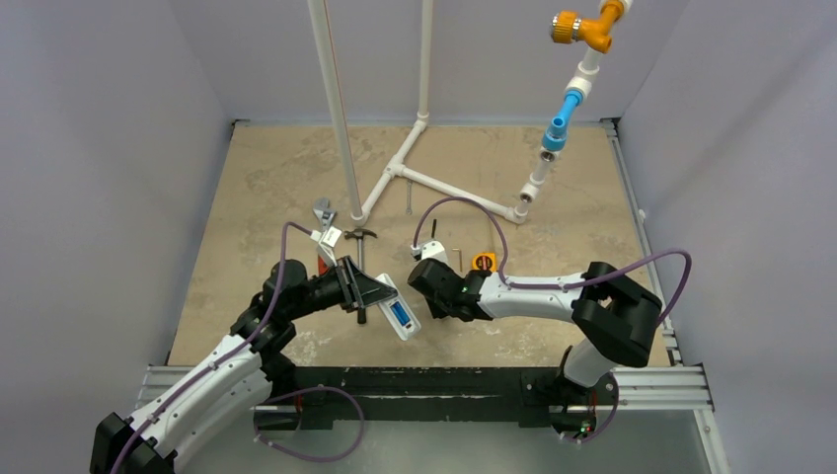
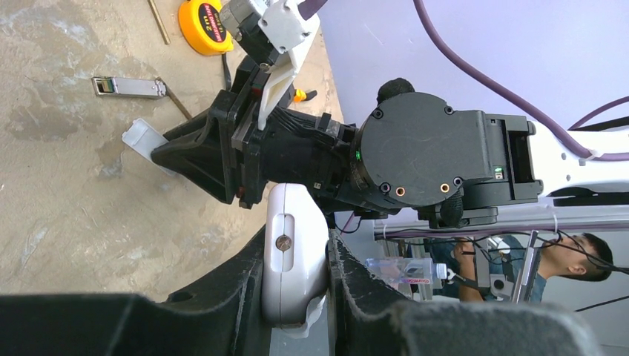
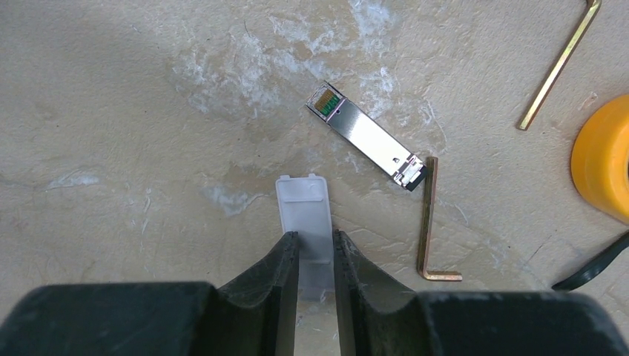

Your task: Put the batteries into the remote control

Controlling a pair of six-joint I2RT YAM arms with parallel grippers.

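The white remote control [image 1: 400, 316], with a blue screen, is held up off the table by my left gripper [image 1: 387, 289], which is shut on it. Seen end-on in the left wrist view, the remote [image 2: 295, 274] stands between the two black fingers. A pale plastic battery cover [image 3: 304, 208] lies on the table in the right wrist view. My right gripper is at the cover's near part, its fingers partly open, with one finger on each side of that part. Whether the fingers press on the cover cannot be told. No batteries show.
Beyond the cover lie a metal transceiver module [image 3: 371, 141], a hex key [image 3: 428, 222] and a yellow tape measure [image 3: 604, 159]. A hammer [image 1: 360, 252] lies behind the left arm. White pipes [image 1: 397, 170] stand at the back. Table left of the cover is clear.
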